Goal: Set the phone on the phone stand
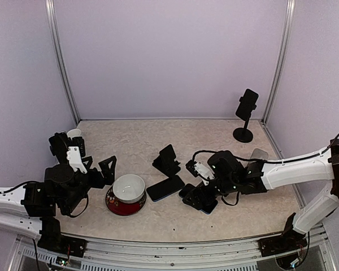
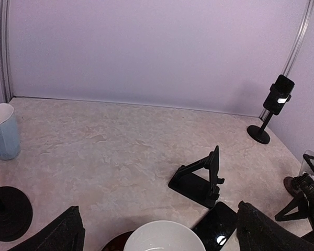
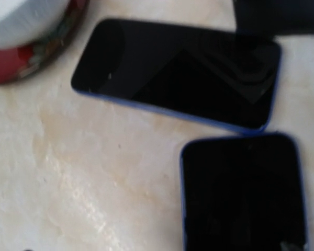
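Observation:
Two dark phones lie flat: one [image 1: 165,188] beside the bowl, also a black slab [image 3: 175,73] in the right wrist view, and a second [image 3: 243,191] below it, partly under my right gripper [image 1: 199,195] in the top view. The small black phone stand [image 1: 166,161] stands behind them, also seen side-on [image 2: 193,183] in the left wrist view. My right gripper hangs low over the second phone, open, fingertips mostly hidden. My left gripper [image 1: 96,169] is raised at the left, open, nothing between its fingers.
A white bowl [image 1: 129,186] sits on a red plate [image 1: 121,209]. A taller stand [image 1: 243,135] is at the back right, a mug [image 2: 4,136] and another stand at the left. The back middle is clear.

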